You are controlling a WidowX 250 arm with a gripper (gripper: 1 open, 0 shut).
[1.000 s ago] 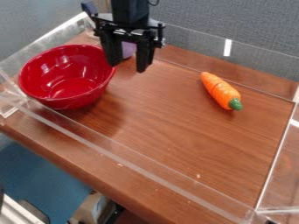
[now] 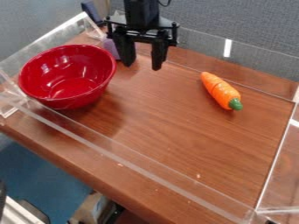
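My black gripper (image 2: 142,54) hangs at the upper middle, open, with its two fingers apart and nothing seen between them. It is just right of and above the red bowl (image 2: 66,79), which sits empty at the left of the wooden table. An orange toy carrot (image 2: 219,90) with a green top lies on the right half of the table, apart from the gripper and the bowl.
Clear plastic walls border the wooden table (image 2: 163,140). A purple object at the back left is partly hidden behind my gripper and the bowl. The middle and front of the table are clear.
My gripper has moved slightly to the right since a second ago. The bowl and carrot have not moved.
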